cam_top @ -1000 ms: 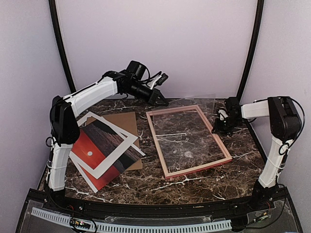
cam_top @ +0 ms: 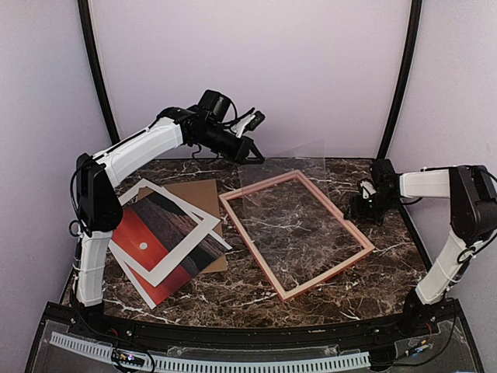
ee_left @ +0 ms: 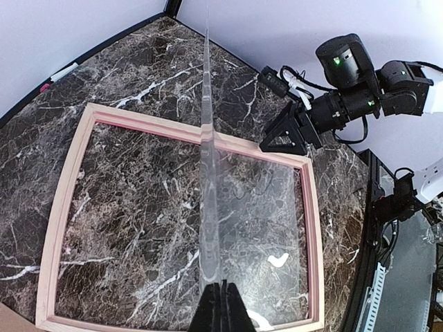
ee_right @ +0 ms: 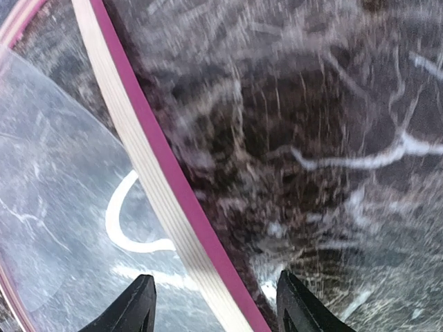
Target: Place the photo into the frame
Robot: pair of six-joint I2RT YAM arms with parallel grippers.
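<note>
A pink wooden frame point(cam_top: 242, 237) lies on the marble table, outlined also in the left wrist view point(ee_left: 58, 221). My left gripper point(cam_top: 250, 155) is raised above its back-left part, shut on the edge of a clear sheet point(ee_left: 206, 173) that hangs down over the frame. My right gripper point(cam_top: 359, 202) stands open just over the frame's right rail point(ee_right: 173, 200), nothing between its fingers. The photo point(cam_top: 147, 233), red and dark, lies at left with a white mat point(cam_top: 198, 235).
A brown backing board point(cam_top: 203, 192) lies under the mat and photo at left. Bare marble point(cam_top: 210, 295) shows at the front. Walls enclose the back and sides.
My left gripper has moved slightly left and up with the clear sheet. The frame has shifted left and turned a little; my right gripper has moved slightly forward.
</note>
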